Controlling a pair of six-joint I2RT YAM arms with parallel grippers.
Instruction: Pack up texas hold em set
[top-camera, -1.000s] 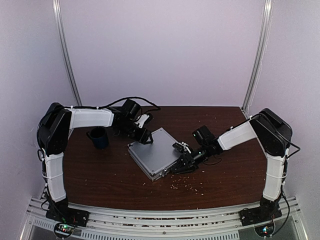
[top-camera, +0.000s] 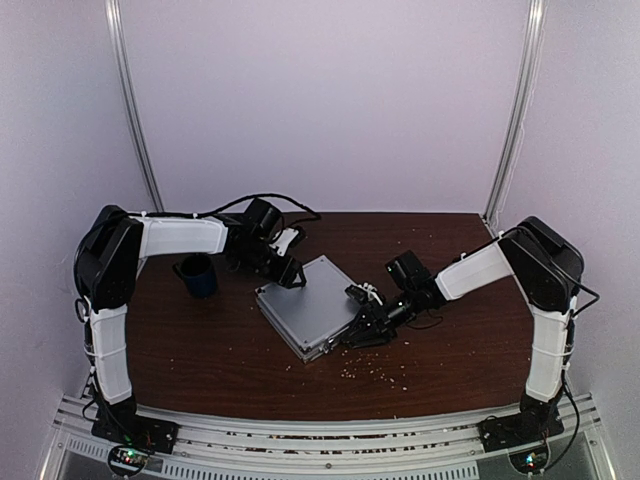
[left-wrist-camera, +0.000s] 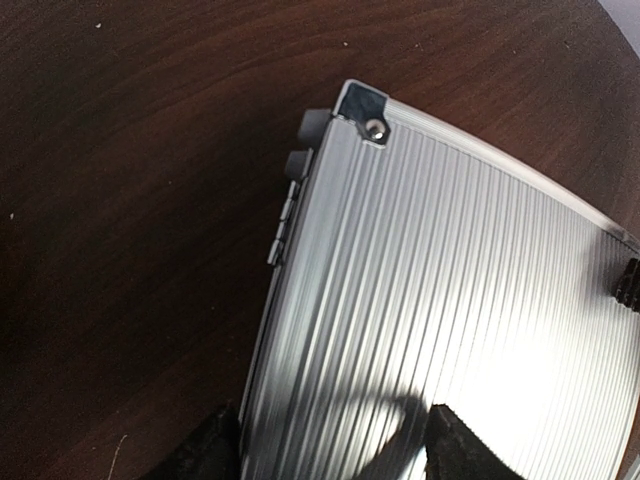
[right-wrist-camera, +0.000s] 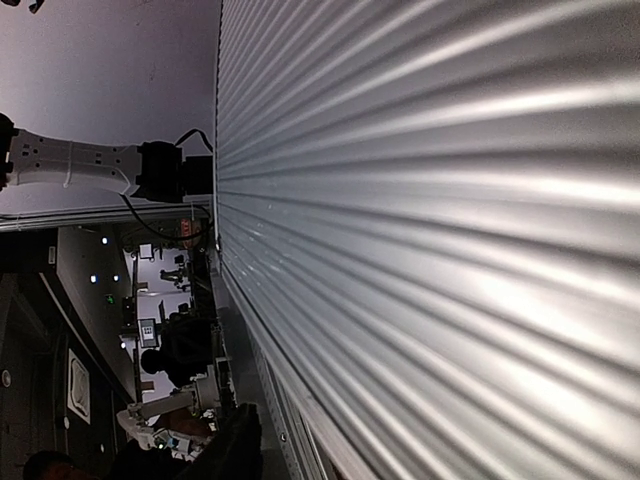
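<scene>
A silver ribbed case (top-camera: 312, 300) lies shut and flat on the brown table; whatever it holds is hidden. My left gripper (top-camera: 294, 276) is at the case's back-left side. In the left wrist view its fingers (left-wrist-camera: 460, 450) stand apart, one past the case's side and the other over the lid, gripping nothing. Metal fittings (left-wrist-camera: 285, 220) show along that side. My right gripper (top-camera: 338, 342) is low at the front-right corner of the case, open. Ribbed lid fills much of the right wrist view, with one dark finger (right-wrist-camera: 237, 440) at the bottom.
To the left of the case stands a dark blue mug (top-camera: 198, 275), close under the left arm. Small pale crumbs (top-camera: 375, 370) are scattered in front of the right gripper. Bare table (top-camera: 470, 360) extends on the right and along the front.
</scene>
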